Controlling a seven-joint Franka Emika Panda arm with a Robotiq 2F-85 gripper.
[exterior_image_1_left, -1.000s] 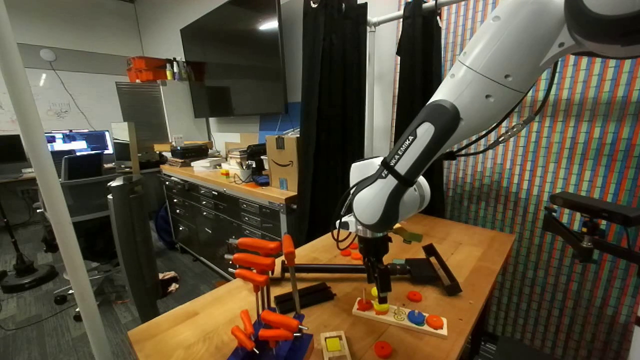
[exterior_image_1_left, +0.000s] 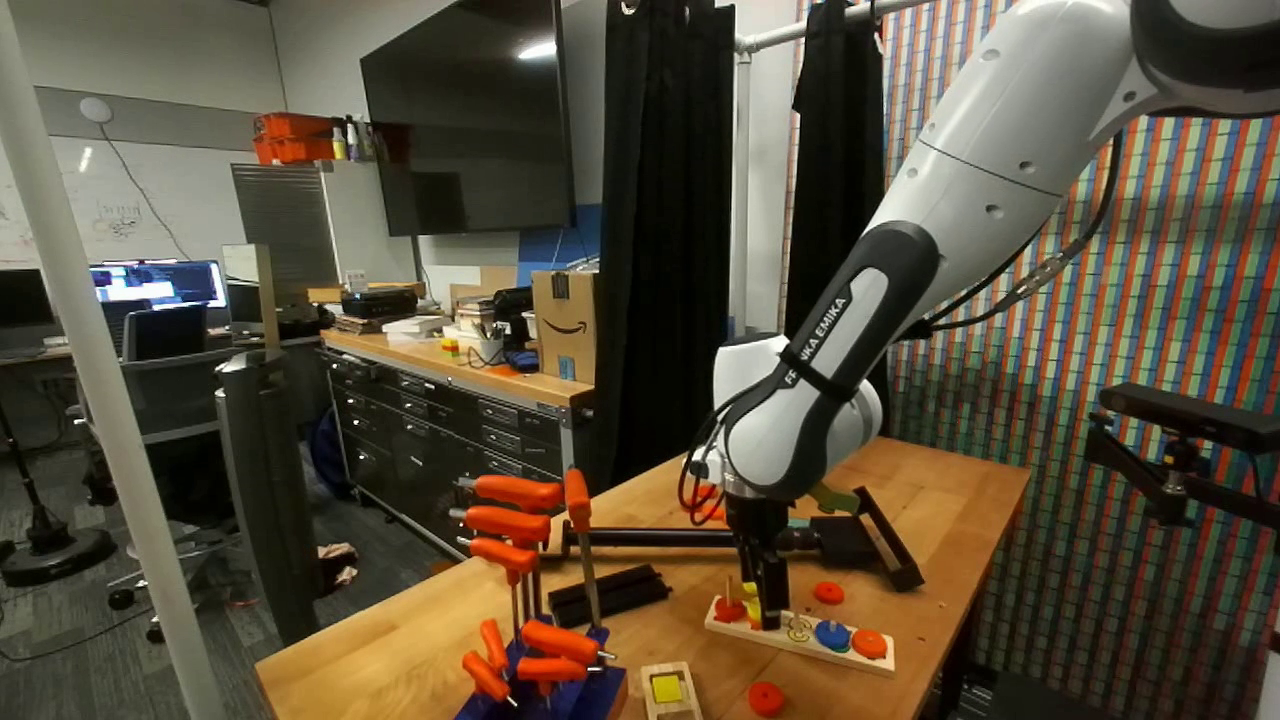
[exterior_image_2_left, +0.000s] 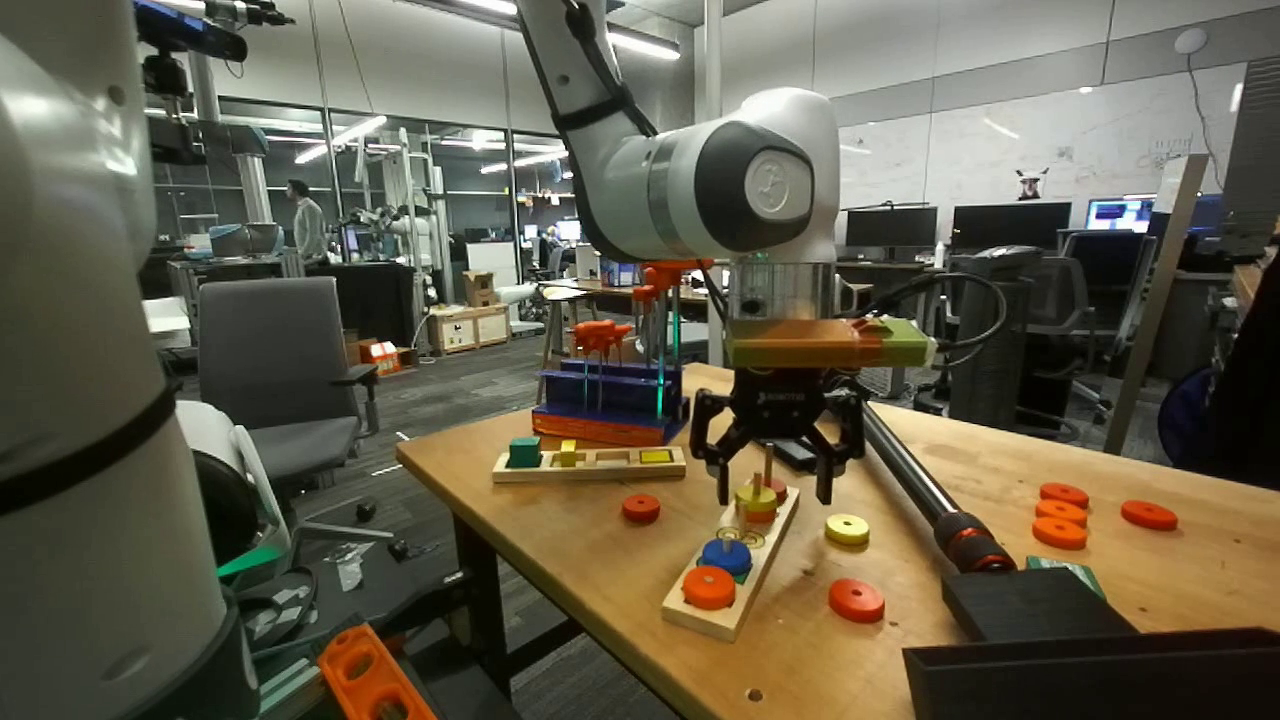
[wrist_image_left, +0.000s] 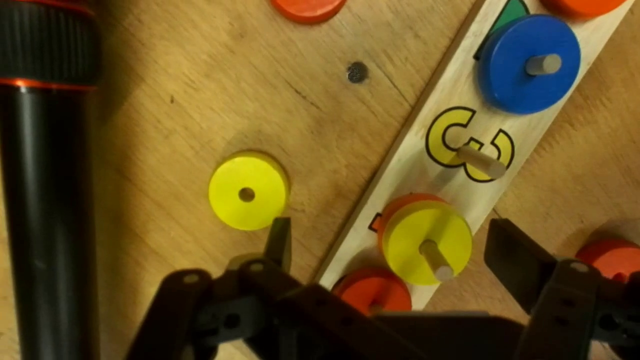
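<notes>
My gripper (exterior_image_2_left: 774, 486) stands open above the wooden peg board (exterior_image_2_left: 756, 574), nothing held between its fingers. In the wrist view, a yellow disc (wrist_image_left: 408, 246) sits on a peg over an orange disc, lying between the spread fingertips as seen from above. Beside it, toward the board's end, is a red disc (wrist_image_left: 375, 292). The peg at the printed yellow 3 (wrist_image_left: 480, 162) is bare. Further along come a blue disc (wrist_image_left: 520, 72) on its peg and an orange disc (exterior_image_2_left: 709, 587). A loose yellow disc (wrist_image_left: 240, 207) lies flat on the table, left of the board.
Loose orange-red discs (exterior_image_2_left: 857, 599) lie around the board, with several more (exterior_image_2_left: 1060, 516) farther right. A black pole (exterior_image_2_left: 918, 474) and black tray (exterior_image_2_left: 1080, 672) flank that side. A shape board (exterior_image_2_left: 588, 470) and a rack of orange-handled tools (exterior_image_2_left: 612, 402) stand at the other side.
In exterior view 1 my gripper has moved right and lower in the picture, and the forearm has shifted with it. The discs and board appear unmoved.
</notes>
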